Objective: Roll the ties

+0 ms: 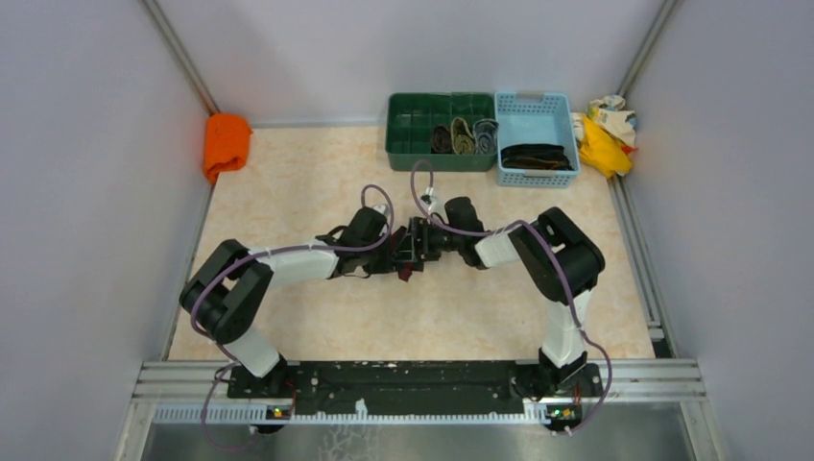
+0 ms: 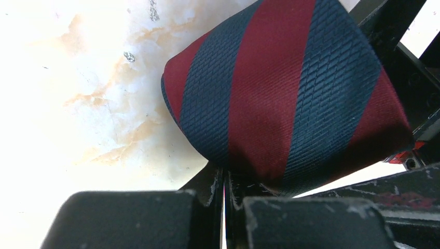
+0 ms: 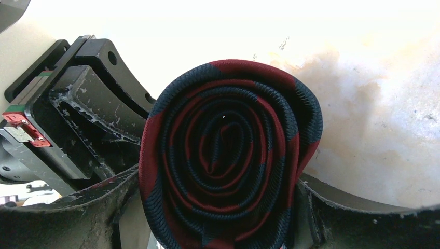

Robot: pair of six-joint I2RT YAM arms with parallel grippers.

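A navy tie with dark red stripes is wound into a thick oval roll (image 3: 223,150), its spiral end facing the right wrist camera. In the top view only dark red bits of the tie (image 1: 404,275) show between the two arms. My right gripper has one finger (image 3: 136,218) on each side of the roll, close against it; how firmly it grips does not show. Close by, my left gripper is shut, its fingers meeting at the near edge of the striped tie (image 2: 270,93). Whether any cloth is pinched there is unclear.
A green divided box (image 1: 410,163) at the back holds several rolled ties (image 1: 463,136). Beside it, a light blue basket (image 1: 533,106) contains dark folded ties (image 1: 536,157). An orange cloth (image 1: 227,144) lies back left, a yellow bag (image 1: 603,149) back right. The front table is clear.
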